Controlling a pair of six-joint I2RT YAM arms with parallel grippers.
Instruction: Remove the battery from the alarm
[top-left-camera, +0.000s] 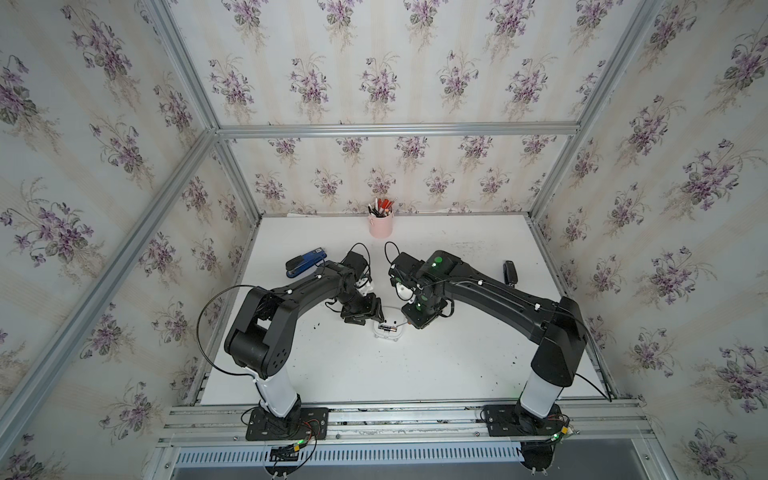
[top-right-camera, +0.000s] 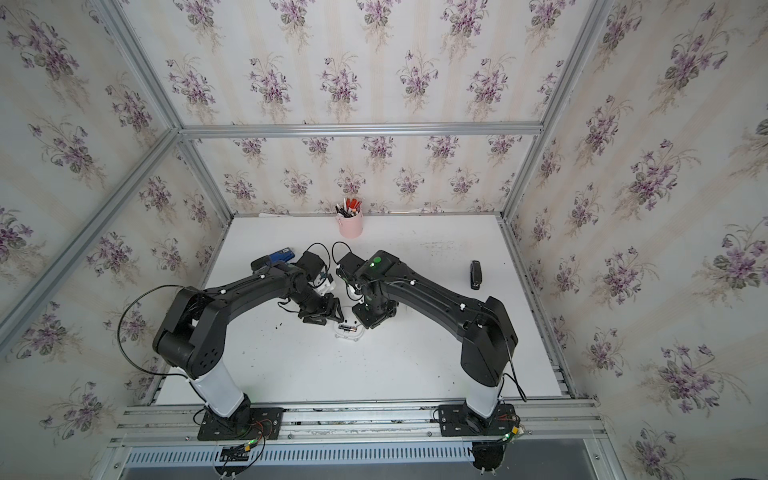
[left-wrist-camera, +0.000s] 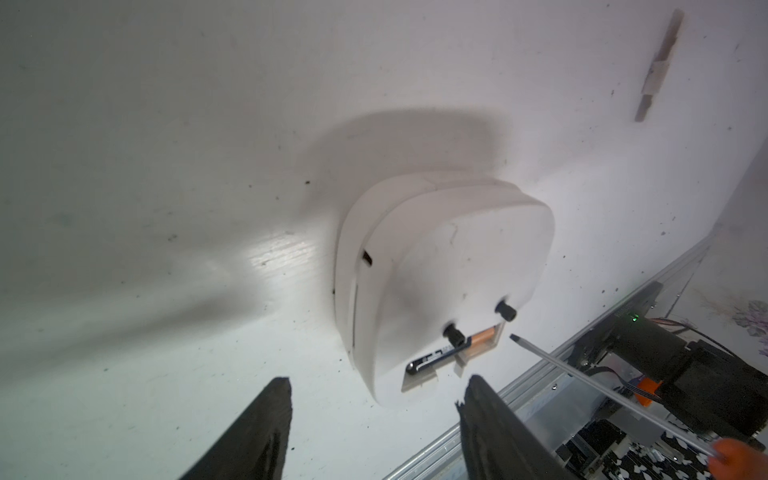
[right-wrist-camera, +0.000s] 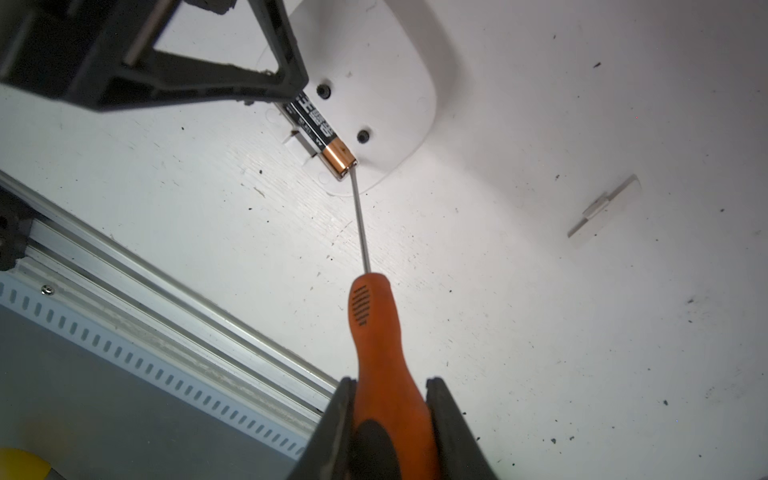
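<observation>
The white alarm (left-wrist-camera: 460, 256) lies on the table with its battery slot uncovered. In that slot sits a black-and-copper battery (right-wrist-camera: 320, 132). My right gripper is shut on the orange handle of a screwdriver (right-wrist-camera: 374, 320); in the right wrist view, the metal tip meets the battery's copper end, though real contact is hard to confirm. My left gripper is part open, its fingers (left-wrist-camera: 268, 416) apart with bare table and part of the alarm seen past them. From the right wrist side, a left finger (right-wrist-camera: 289, 76) overlaps the battery's black end.
A small pale strip (right-wrist-camera: 605, 206) lies on the table right of the alarm. Farther back stand a pink pen cup (top-left-camera: 381, 226) and a blue stapler-like object (top-left-camera: 305, 262); a black object (top-left-camera: 509, 273) lies right. The front table is clear.
</observation>
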